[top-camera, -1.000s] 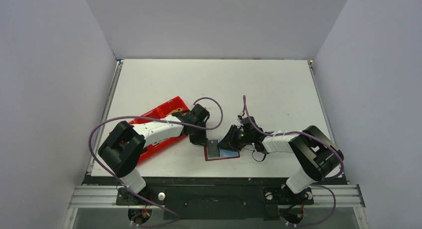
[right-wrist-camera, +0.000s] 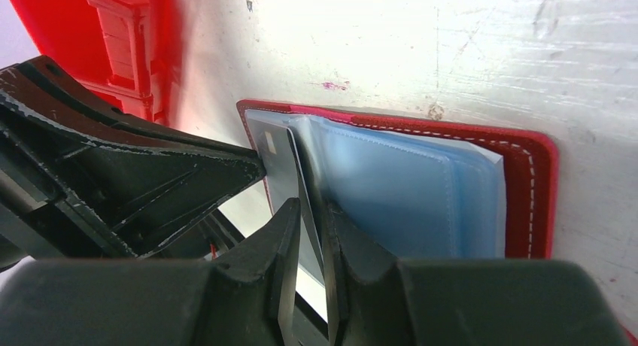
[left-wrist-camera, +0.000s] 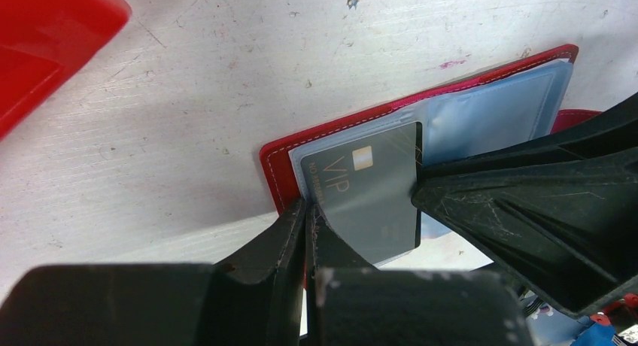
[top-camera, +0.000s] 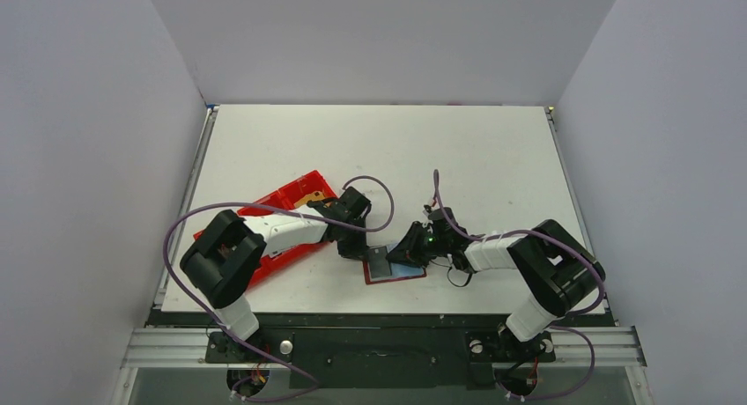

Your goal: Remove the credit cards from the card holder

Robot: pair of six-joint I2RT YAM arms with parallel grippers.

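The red card holder [top-camera: 421, 276] lies open near the table's front, between both grippers. A grey card [left-wrist-camera: 353, 188] marked VIP sits in its left clear sleeve, its right edge exposed in the left wrist view. My left gripper is shut at the holder's left red border; whether the border is pinched cannot be told. In the right wrist view, the raised edge of the grey card [right-wrist-camera: 278, 159] runs between the fingertips of my right gripper, which looks shut on it. A pale blue sleeve [right-wrist-camera: 391, 188] lies right of that edge.
A red basket [top-camera: 286, 195] with items inside stands at the left, partly under the left arm. The back of the white table [top-camera: 388, 141] is clear. Both gripper tips are close together over the holder.
Since about a second ago, my left arm and the holder have shifted slightly right. My right gripper has barely moved.
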